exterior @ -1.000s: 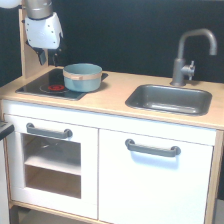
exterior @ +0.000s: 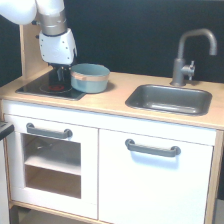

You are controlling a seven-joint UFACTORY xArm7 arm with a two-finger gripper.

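Note:
A grey-blue pot (exterior: 91, 80) stands upright on the counter, at the right edge of the black cooktop (exterior: 38, 87). My white arm reaches down from the top left. Its dark gripper (exterior: 62, 74) is low over the cooktop, close against the pot's left side. Whether it touches the pot I cannot tell. The fingers are too small and dark to show whether they are open or shut. Part of the cooktop is hidden behind the gripper.
A steel sink (exterior: 170, 98) with a grey faucet (exterior: 184, 62) is set into the right of the wooden counter (exterior: 120, 92). Below are an oven door with a handle (exterior: 49, 132) and a white cabinet with a handle (exterior: 152, 149). Counter between pot and sink is clear.
My arm has come down and to the right, bringing the gripper beside the pot. The pot has shifted slightly right, away from the cooktop's middle.

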